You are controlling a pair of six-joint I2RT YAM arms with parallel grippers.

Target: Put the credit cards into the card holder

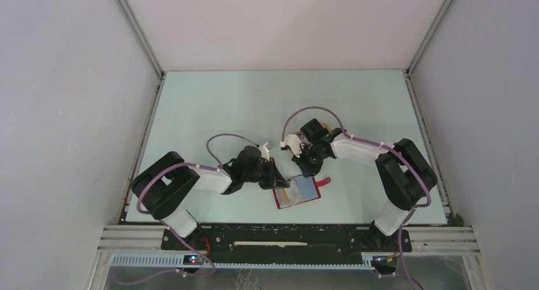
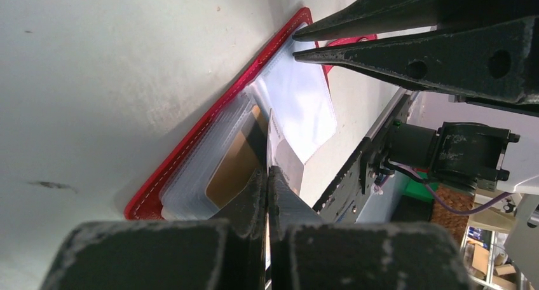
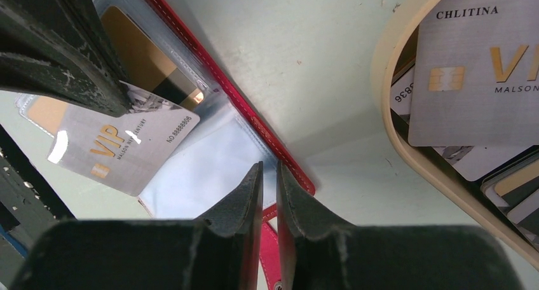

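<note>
An open red card holder lies near the table's front, its clear sleeves spread out. My left gripper is shut on a silver VIP card, gripped by one edge. The card hangs tilted above the sleeves, beside a gold card in a left-hand sleeve. My right gripper is shut at the holder's far right corner, over the edge of a pale sleeve. Whether it pinches that sleeve I cannot tell.
A beige round container with several cards, a grey VIP card among them, stands behind the holder, under the right arm. The holder's red strap sticks out to the right. Both grippers are close together; the table's outer parts are clear.
</note>
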